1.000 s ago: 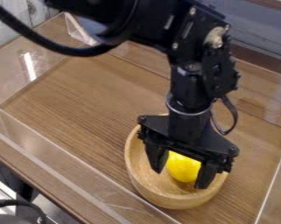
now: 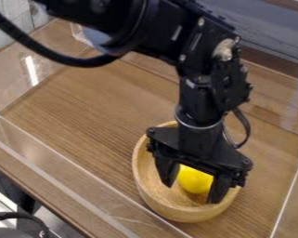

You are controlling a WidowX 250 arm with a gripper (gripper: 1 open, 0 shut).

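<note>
A black gripper (image 2: pixel 192 177) reaches down from the top into a light tan round bowl (image 2: pixel 161 193) on the wooden table. It stands open, one finger either side of a yellow object (image 2: pixel 197 179) lying in the bowl. The gripper body hides part of the yellow object, and whether the fingers touch it is not clear.
The wooden tabletop (image 2: pixel 83 107) is clear to the left of the bowl. Clear strips or panels run along the table's left and right edges. A black cable lies at the bottom left, and a grey ledge is at the back.
The arm and gripper have shifted very slightly downward over the last second. The bowl and yellow object look in the same place.
</note>
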